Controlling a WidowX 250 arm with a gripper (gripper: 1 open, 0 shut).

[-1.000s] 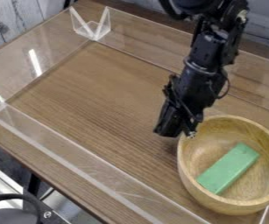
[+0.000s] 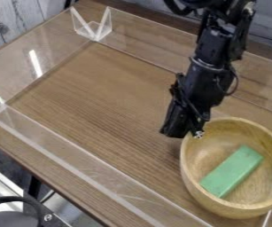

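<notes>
My black gripper hangs at the upper rim of a wooden bowl, on its left side, and looks shut, with nothing visible between its fingers. A green rectangular block lies inside the bowl at the lower right of the camera view.
The wooden table is largely clear left of the arm. Clear plastic strips mark its back corner and left side. A dark cable or hose is at the lower left, off the table.
The arm has shifted very slightly; the bowl and the green block look unmoved.
</notes>
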